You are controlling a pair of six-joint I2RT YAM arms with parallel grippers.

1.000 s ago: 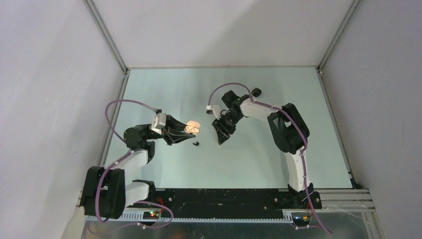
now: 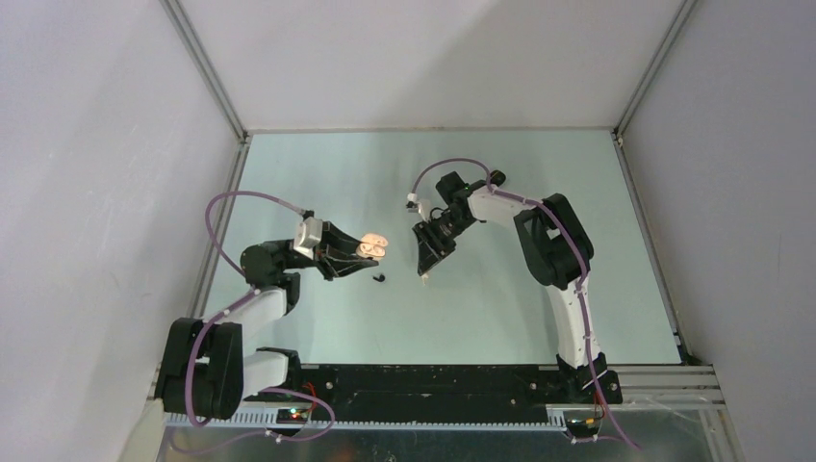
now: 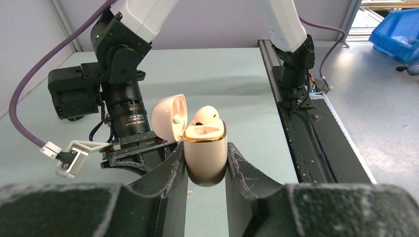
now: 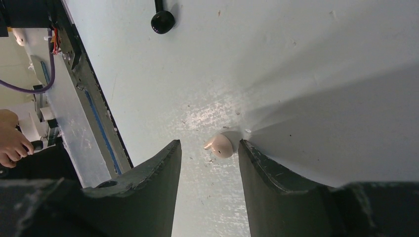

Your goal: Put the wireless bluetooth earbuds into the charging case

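My left gripper is shut on the body of the light pink charging case [image 3: 206, 160], which has a gold rim. The case's lid [image 3: 170, 117] stands open, and a rounded pink earbud [image 3: 206, 114] shows above the rim beside an empty-looking recess. From the top view, the case [image 2: 372, 245] is held out over the left-middle of the table. A loose pink earbud [image 4: 222, 146] lies on the table in the right wrist view. My right gripper is open with its fingers on either side of that earbud, which is closer to the right-hand finger [image 4: 249, 155].
A small black earbud [image 4: 162, 21] rests on the table between the two grippers. Behind the right arm lies a dark rounded object [image 2: 497, 178]. The table [image 2: 462, 327] is clear toward its front edge.
The right arm's wrist has shifted slightly right and toward the back, with its fingers still near the loose earbud. The left arm and case look still.
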